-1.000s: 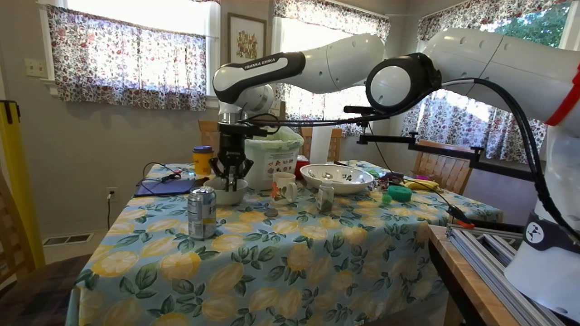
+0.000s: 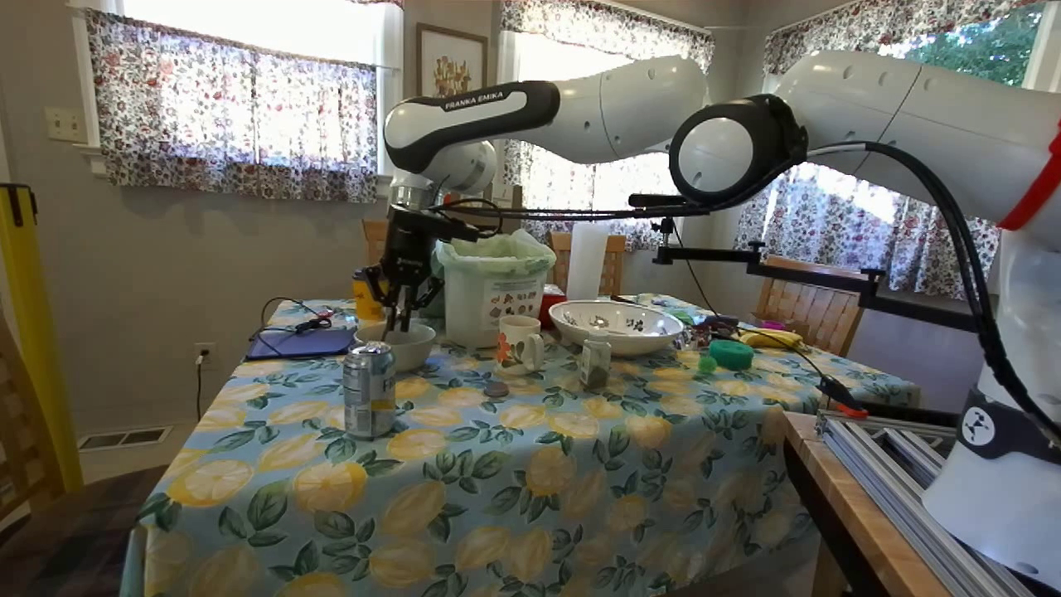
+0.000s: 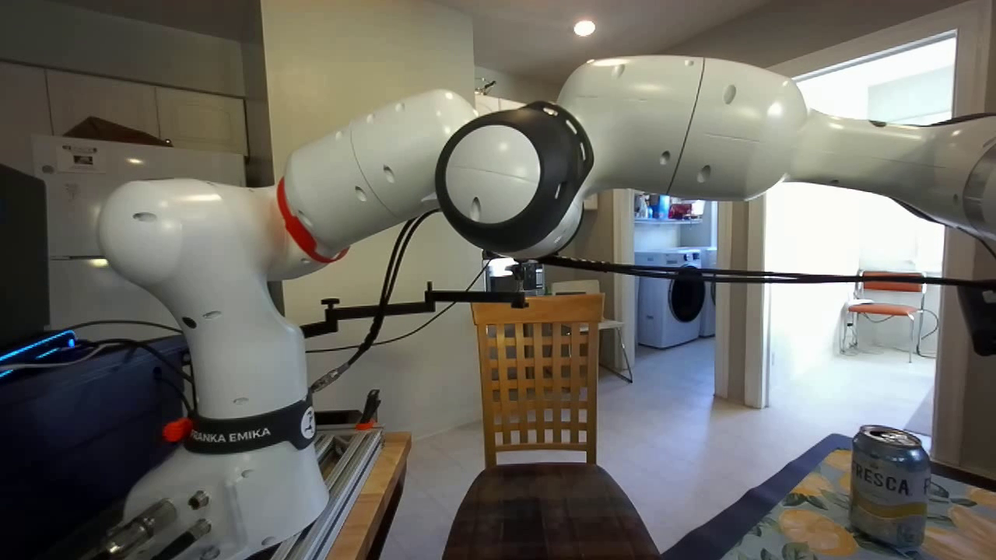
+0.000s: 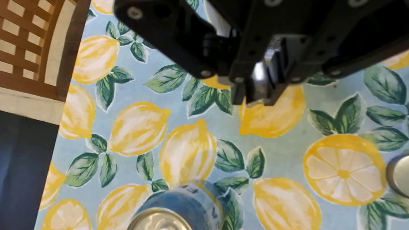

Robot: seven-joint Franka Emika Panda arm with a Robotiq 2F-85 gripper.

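My gripper (image 2: 398, 323) is tilted at the white bowl (image 2: 409, 350), its fingertips close to the bowl's rim in exterior view 1. In the wrist view, the fingers (image 4: 239, 94) are shut with something shiny and pale showing between them, too hidden to name. A curved white edge, apparently part of the bowl, shows behind the gripper there. A silver-blue drink can (image 2: 369, 390) stands upright nearer the camera, apart from my gripper. Its top (image 4: 161, 220) shows low in the wrist view. Exterior view 2 has the same can (image 3: 889, 487) but not the fingers.
A bin with a green liner (image 2: 497, 288) stands close on the right. A floral mug (image 2: 519, 344), a small bottle (image 2: 596, 360) and a large patterned bowl (image 2: 617, 328) are farther right. A dark blue flat object (image 2: 300, 343) lies left. The front tablecloth is clear.
My gripper has moved left and now tilts, where it was vertical at the white bowl. The bowl has shifted left. The yellow cup is now partly behind my gripper.
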